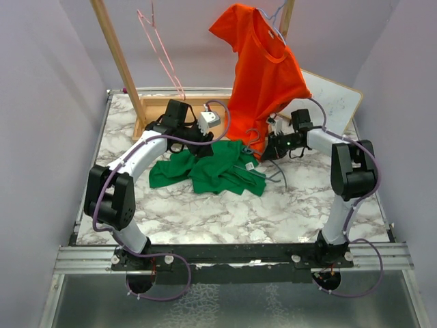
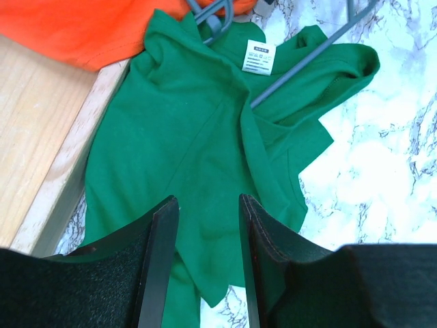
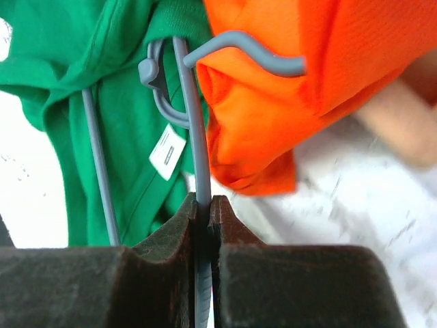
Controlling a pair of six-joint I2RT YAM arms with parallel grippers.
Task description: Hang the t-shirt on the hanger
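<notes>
A green T-shirt [image 1: 212, 171] lies crumpled on the marble table, with a grey hanger partly inside it. My right gripper is shut on a grey hanger's bar. My left gripper stands open above the green shirt, nothing between its fingers. An orange T-shirt [image 1: 259, 75] hangs on a blue hanger [image 1: 273, 17] at the back, its lower part draped down beside the grey hanger.
A wooden box [image 2: 27, 143] sits behind the green shirt. A pink hanger [image 1: 164, 58] hangs between the wooden posts. A whiteboard [image 1: 334, 102] stands at back right. The front of the table is clear.
</notes>
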